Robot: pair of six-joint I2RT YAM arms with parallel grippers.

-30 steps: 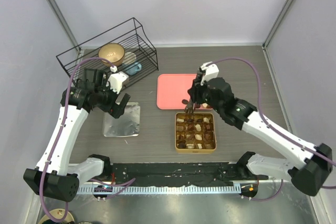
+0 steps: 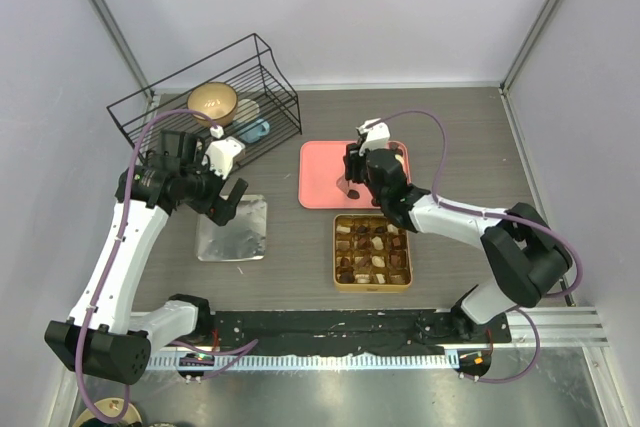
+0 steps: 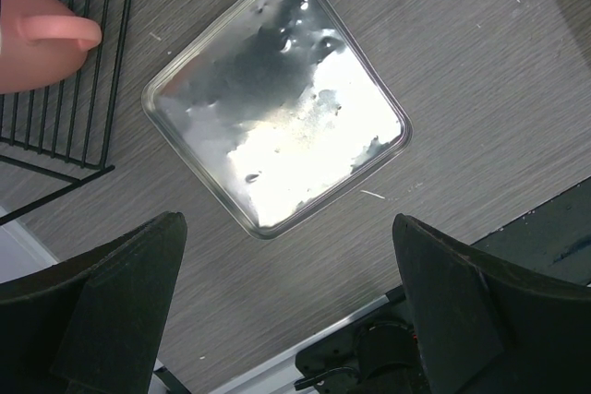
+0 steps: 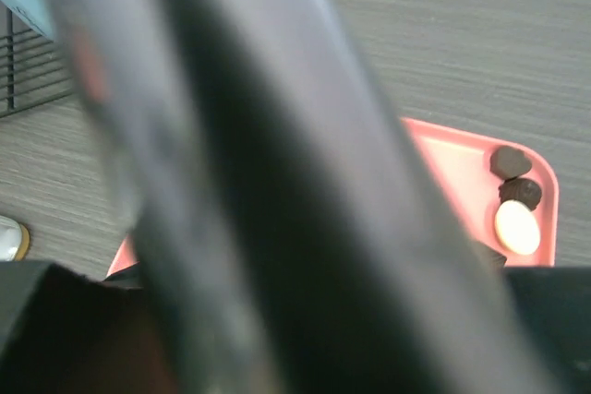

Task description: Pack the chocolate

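The gold box [image 2: 372, 287] stands at the front middle, its cells holding several brown and pale chocolates. Behind it lies the pink tray [image 2: 320, 172]. A dark chocolate [image 4: 511, 162], a ridged one and a cream oval one [image 4: 517, 228] sit near its right edge. Over the tray is my right gripper [image 2: 352, 162], fingers wide apart. A blurred metal tool [image 4: 277, 136] crosses between its fingers, hiding much of the right wrist view; how it is held cannot be made out. My left gripper is open and empty near the silver lid [image 3: 268, 108].
A black wire rack [image 2: 250, 97] stands at the back left, bearing a tan bowl [image 2: 213, 102] and a blue cup [image 2: 256, 132]. Bare table [image 2: 465, 147] shows to the right of the tray.
My right gripper went from above the box's back edge, away and leftward, to over the tray, and the tool travelled with it. Little else moved over the last second. The left arm stayed still.
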